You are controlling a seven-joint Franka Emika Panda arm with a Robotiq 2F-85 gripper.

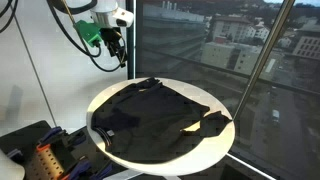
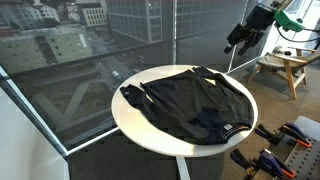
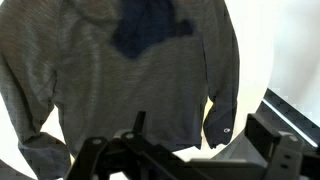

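A dark grey long-sleeved garment lies spread over the white oval table. Its body looks fairly flat, with some folds toward the edges. From above, one sleeve runs down the right side to a cuff near the tabletop's edge, and the other sleeve angles off at the left. My gripper hangs well above the table, clear of the cloth. In the wrist view the two dark fingers stand wide apart at the bottom, open, with nothing held between them.
Large windows border the far side of the table. A wooden chair stands behind the arm in the second exterior view. A perforated board with blue-and-orange clamps sits beside the table. Air above the garment is free.
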